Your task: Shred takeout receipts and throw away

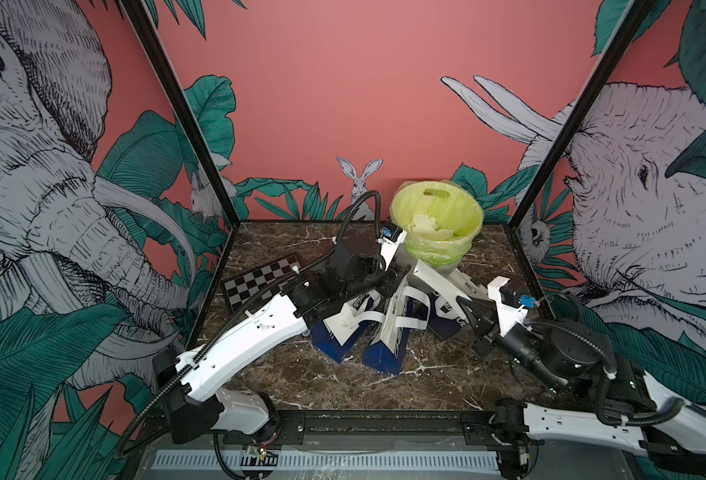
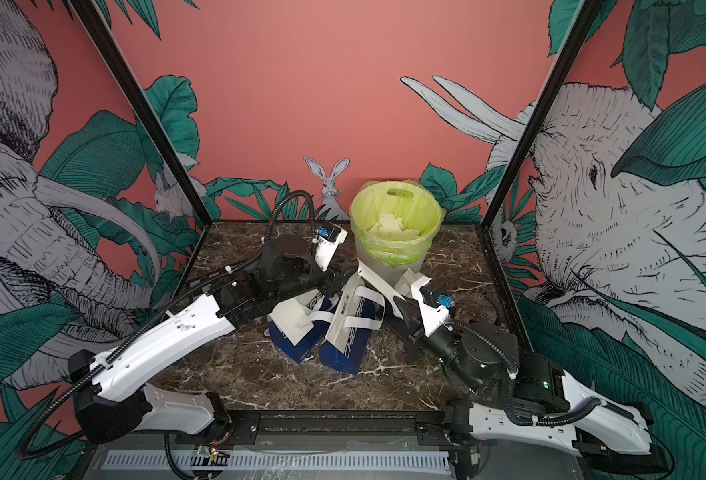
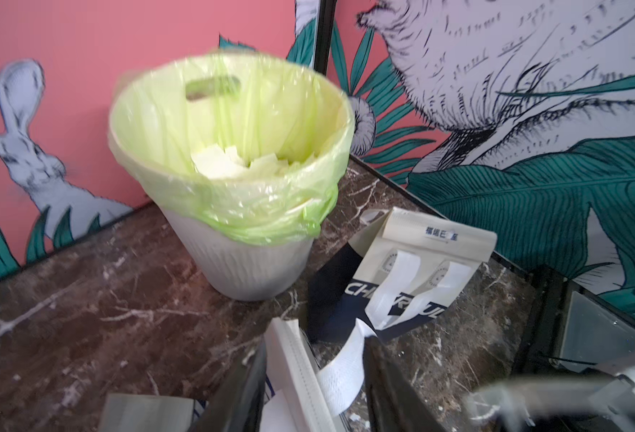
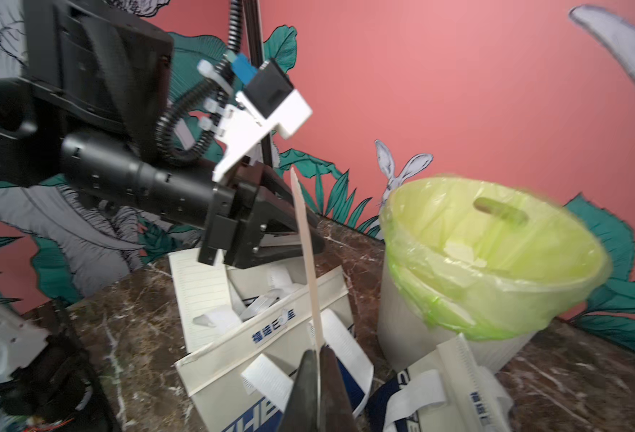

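My right gripper is shut on a thin pale paper receipt point(image 4: 304, 244), seen edge-on and standing up from the fingertips. From above, that receipt point(image 1: 433, 278) reaches from the right gripper toward the bin. My left gripper has its fingers apart, over the upper edge of the middle takeout bag point(image 2: 345, 340); whether it touches the bag I cannot tell. A second lined paper point(image 4: 196, 291) lies on the left takeout bag point(image 1: 337, 345). Torn paper pieces point(image 3: 242, 164) rest in the lined trash bin point(image 3: 245, 255).
A third takeout bag point(image 3: 422, 270) with white handles stands in front of the bin. A black-and-white checkered board point(image 1: 258, 281) lies at the left. Bare marble table point(image 2: 249, 380) shows in front of the bags.
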